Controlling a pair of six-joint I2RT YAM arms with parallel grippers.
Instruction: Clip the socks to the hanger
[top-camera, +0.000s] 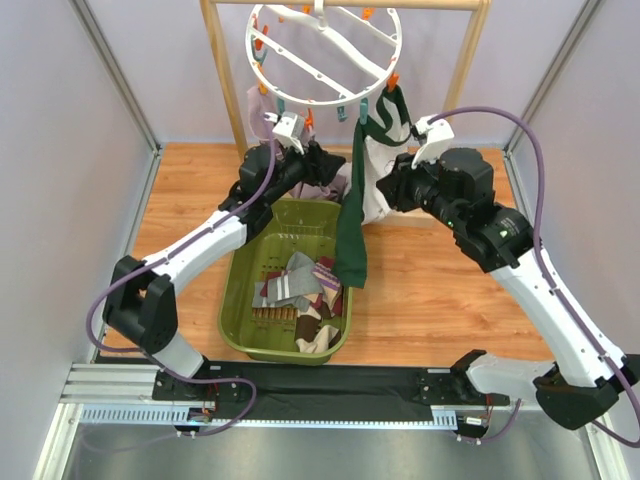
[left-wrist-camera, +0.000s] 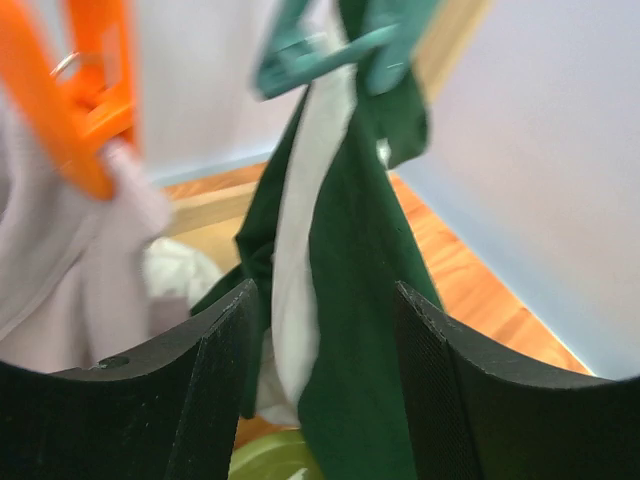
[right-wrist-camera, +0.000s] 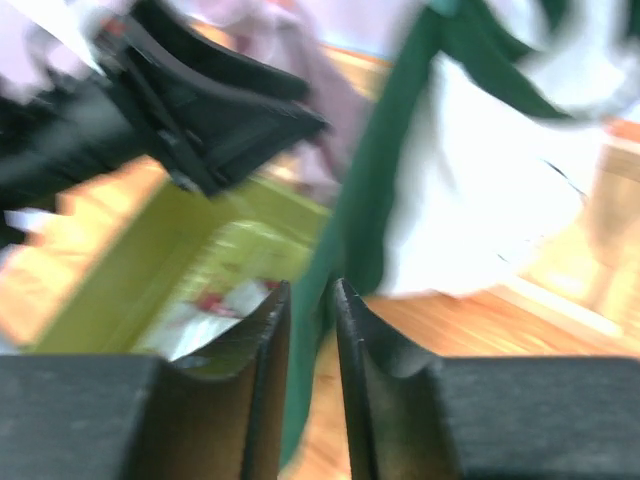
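Note:
A white round hanger (top-camera: 322, 100) with orange and blue clips hangs from a wooden frame. A green and white sock (top-camera: 350, 235) hangs from its right side, stretched down to the bin. A lilac sock (left-wrist-camera: 110, 270) hangs from an orange clip. My left gripper (top-camera: 325, 168) is raised beside the green sock; in the left wrist view its fingers are apart, facing the green cloth below a blue clip (left-wrist-camera: 390, 55). My right gripper (top-camera: 390, 190) is at the green sock's right; in the right wrist view its fingertips are slightly apart over the cloth, whether gripping is unclear.
A green bin (top-camera: 240, 320) below holds several grey, maroon and striped socks (top-camera: 300, 285). The wooden frame (top-camera: 468, 40) stands behind. Bare wooden floor lies right and left of the bin.

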